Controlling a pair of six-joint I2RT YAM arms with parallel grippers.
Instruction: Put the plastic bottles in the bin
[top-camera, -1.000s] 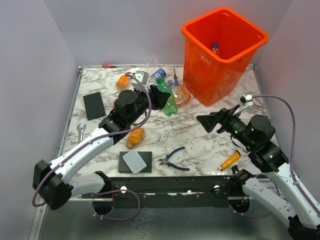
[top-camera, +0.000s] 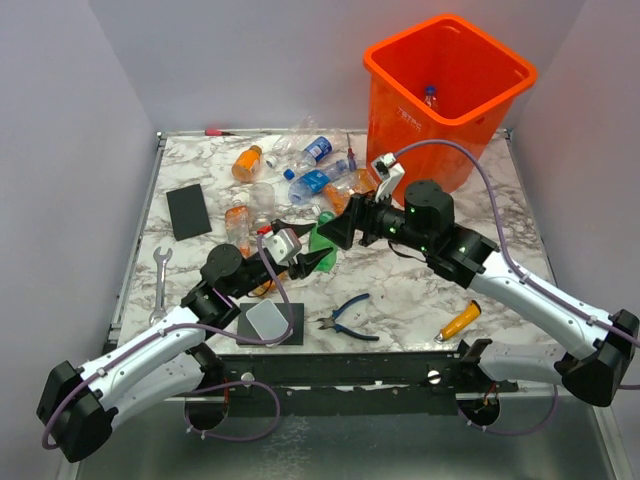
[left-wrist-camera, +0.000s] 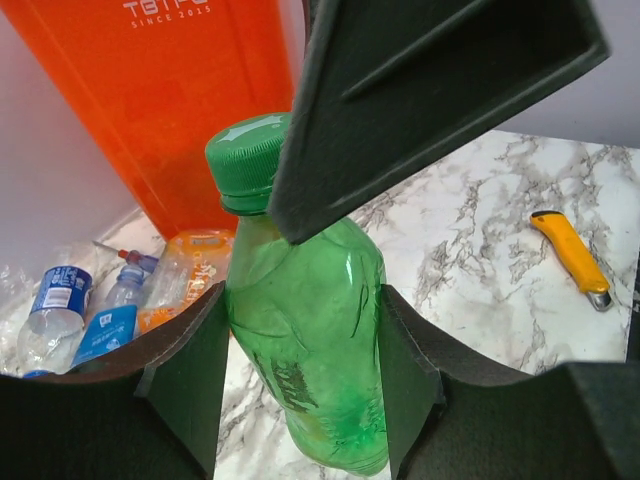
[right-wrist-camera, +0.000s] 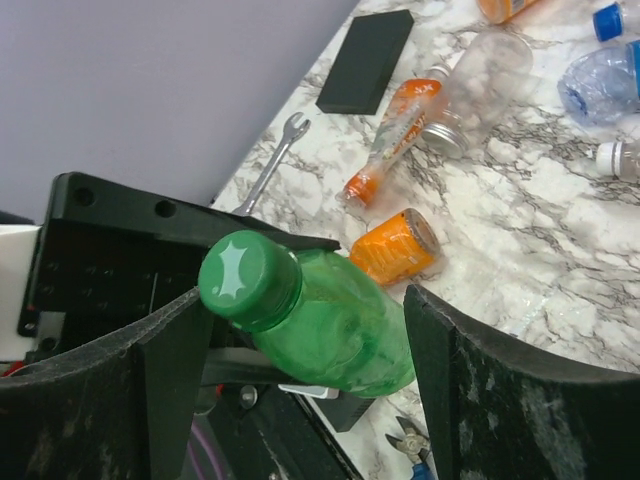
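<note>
A green plastic bottle (left-wrist-camera: 305, 340) hangs upright in my left gripper, held between its fingers; from above it sits between both grippers at the middle of the table. My right gripper surrounds the same bottle (right-wrist-camera: 340, 330), fingers on either side near the cap; whether they touch it is unclear. Its dark finger fills the top of the left wrist view. Other plastic bottles (top-camera: 310, 185) lie at the back of the table, with orange ones (right-wrist-camera: 395, 247) nearer. The orange bin (top-camera: 435, 120) stands at back right, a bottle inside.
On the marble table lie a wrench (top-camera: 160, 280), pliers (top-camera: 345, 322), a yellow cutter (top-camera: 460, 320), a dark pad (top-camera: 188, 210) and a white object on another pad (top-camera: 268, 320). Walls enclose the sides and back. Free table lies right of centre.
My left gripper has come down and toward the front with the green bottle, turning toward the right. My right gripper has moved left to meet it at the bottle.
</note>
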